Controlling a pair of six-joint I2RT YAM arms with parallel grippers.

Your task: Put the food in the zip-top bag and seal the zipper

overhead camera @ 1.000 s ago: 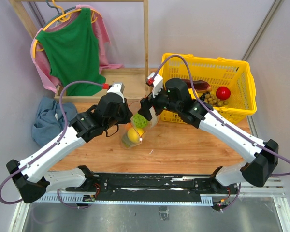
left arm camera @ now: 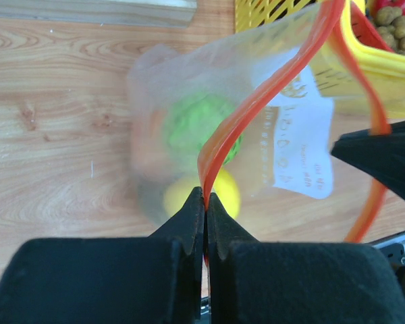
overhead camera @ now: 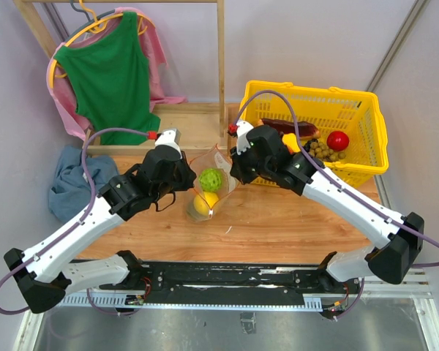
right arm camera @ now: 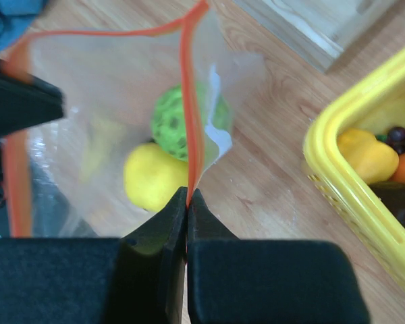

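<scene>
A clear zip top bag point(overhead camera: 202, 197) with an orange-red rim stands over the wooden table between my two grippers. Its mouth is spread wide. Inside rest a green round food point(overhead camera: 211, 180) and a yellow one point(overhead camera: 205, 202); the left wrist view shows a blurred orange shape through the plastic. My left gripper is shut on one side of the bag's rim point(left arm camera: 223, 145). On the opposite side, my right gripper is shut on the rim point(right arm camera: 191, 101). A white label point(left arm camera: 302, 138) shows on the bag's wall.
At the back right stands a yellow basket point(overhead camera: 381, 146) holding a red tomato point(overhead camera: 338, 140), an eggplant, grapes and other foods. A wooden rack point(overhead camera: 183, 121) with hanging clothes and a blue cloth point(overhead camera: 77, 183) occupy the left. The front right of the table is clear.
My right gripper has moved from above the bag's mouth to its right side and now grips the rim. The left gripper has shifted slightly left, and the mouth is spread wider.
</scene>
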